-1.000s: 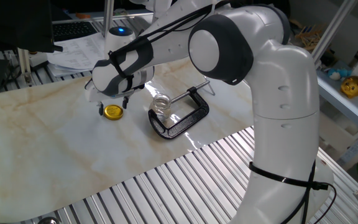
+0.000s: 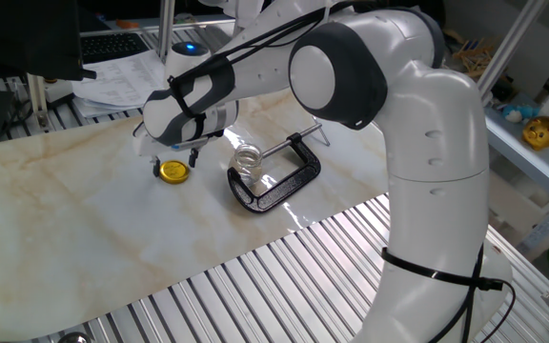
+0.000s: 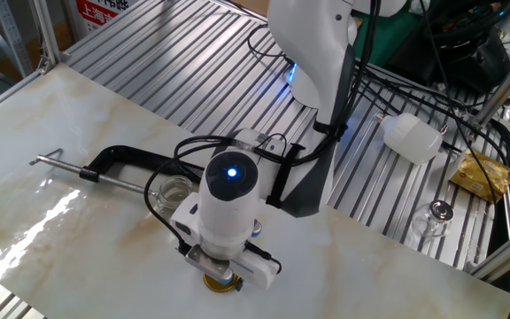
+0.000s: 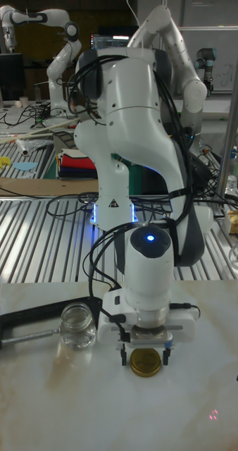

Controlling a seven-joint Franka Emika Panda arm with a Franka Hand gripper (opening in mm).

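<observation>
A round gold lid point(image 2: 173, 171) lies flat on the marbled tabletop. My gripper point(image 4: 145, 356) is low over it, pointing down. Its two dark fingers point(image 4: 167, 358) stand wide apart, one on either side of the lid in exterior view 3; whether they touch it cannot be told. In exterior view 2 the lid point(image 3: 220, 283) is partly hidden under the hand. An open glass jar point(image 4: 77, 325) stands upright beside the hand, against a black C-clamp point(image 2: 274, 191) whose screw bar runs up to the jar.
Bare tabletop point(image 2: 65, 210) spreads out away from the clamp. A slatted metal bench point(image 3: 166, 62) borders it on the robot's side, holding a white bottle point(image 3: 412, 138), a small glass jar point(image 3: 434, 217) and a yellow packet point(image 3: 481, 175).
My wrist has shifted and turned slightly, the fingers staying by the lid. The lid, jar and clamp are where they were.
</observation>
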